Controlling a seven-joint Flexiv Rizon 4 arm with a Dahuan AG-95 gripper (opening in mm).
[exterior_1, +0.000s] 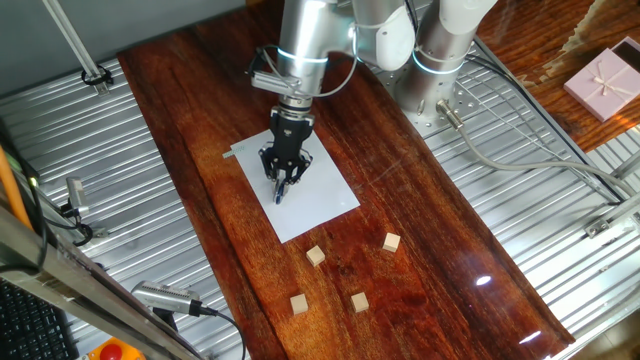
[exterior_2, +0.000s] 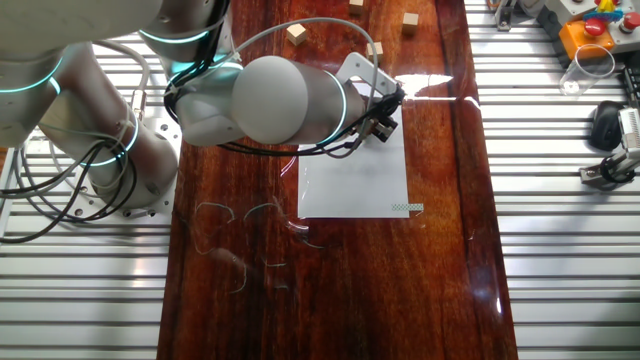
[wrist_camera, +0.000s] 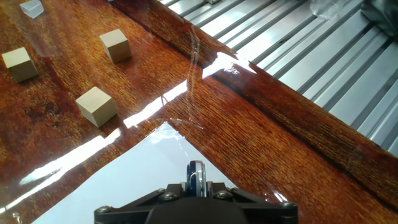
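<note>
A white sheet of paper (exterior_1: 318, 198) lies on the brown wooden table, held by a strip of tape at one corner. Above the sheet, my gripper (exterior_1: 281, 181) points down, shut on a slim dark blue and silver object, pen-like in look. In the wrist view this pen-like object (wrist_camera: 196, 174) stands up between the fingers, over the paper (wrist_camera: 146, 165). Whether its lower end touches the sheet cannot be told. The arm covers part of the paper (exterior_2: 350, 185) in the second exterior view, and no clear marks show on it.
Several small wooden cubes lie apart beyond the paper, among them one cube (exterior_1: 316, 255) nearest the sheet and another cube (exterior_1: 391, 242) to its right. A ribbed metal surface (exterior_1: 140, 190) borders the table. The tabletop at the arm's other side (exterior_2: 330, 290) is bare.
</note>
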